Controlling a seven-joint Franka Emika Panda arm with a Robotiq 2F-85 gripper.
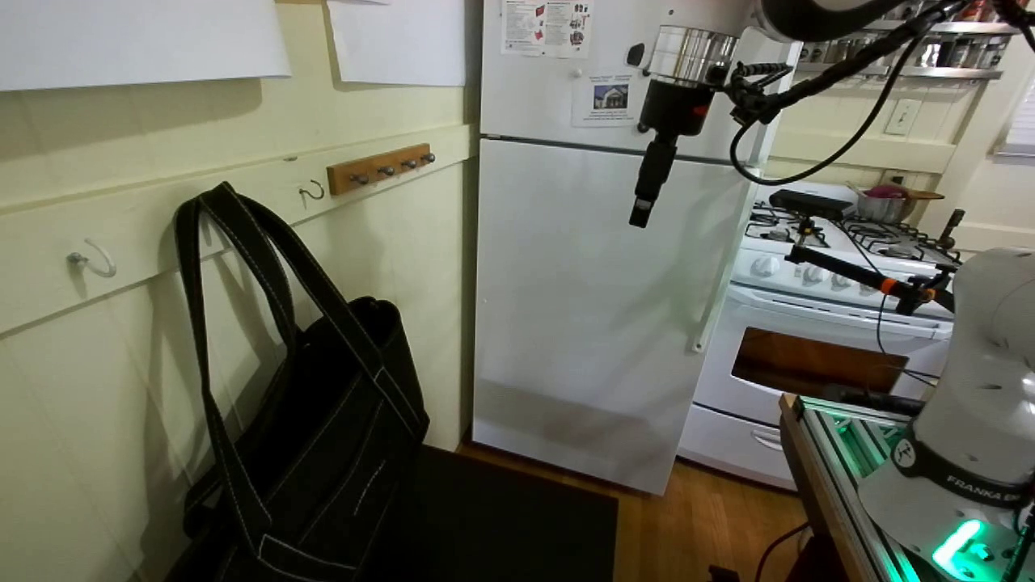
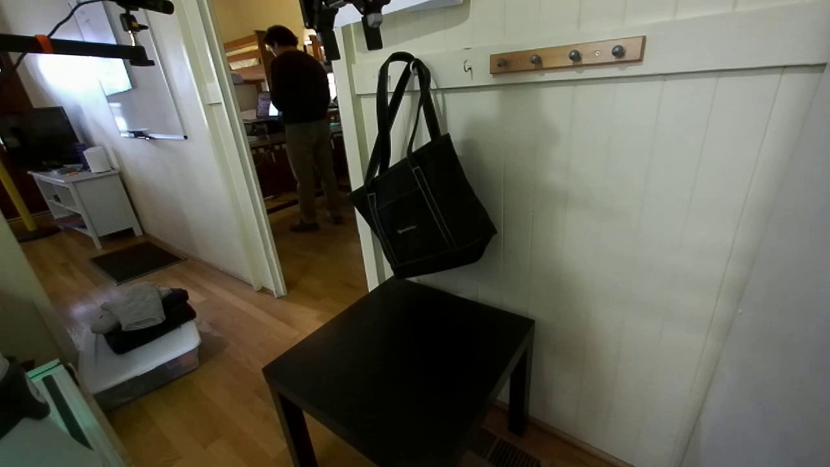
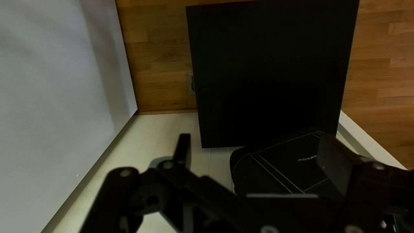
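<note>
A black tote bag with white stitching hangs by its straps on the wall; the hook under the straps is hidden. Its lower part shows in the wrist view, where the bag is partly covered by my fingers. My gripper points down in front of the white fridge, well away from the bag. In the wrist view the gripper is open, its two fingers wide apart and not touching anything.
Beneath the bag stands a black table, its top bare. The wall also carries a wooden peg rack and a white hook. The fridge bounds one side. A person stands in the far room.
</note>
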